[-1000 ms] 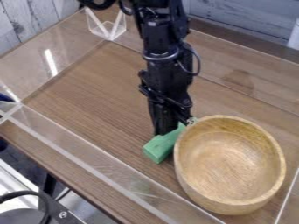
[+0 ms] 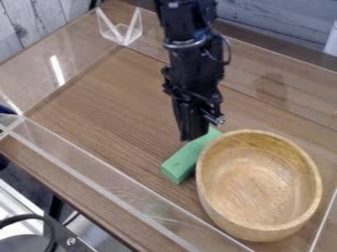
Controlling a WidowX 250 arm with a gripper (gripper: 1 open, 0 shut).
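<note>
The black robot arm hangs from the top centre, and its gripper (image 2: 187,132) is shut, with nothing visible between its fingers, just above a green block (image 2: 182,165). The green block lies on the wooden table, against the left side of a large tan wooden bowl (image 2: 258,187), which partly hides it.
The wooden table (image 2: 99,118) is mostly clear to the left and behind. A clear plastic object (image 2: 118,28) stands at the back left. Clear plastic edging runs along the near left, with black and white hardware at the bottom left corner.
The gripper has moved slightly up, away from the green block. The block and bowl look unmoved.
</note>
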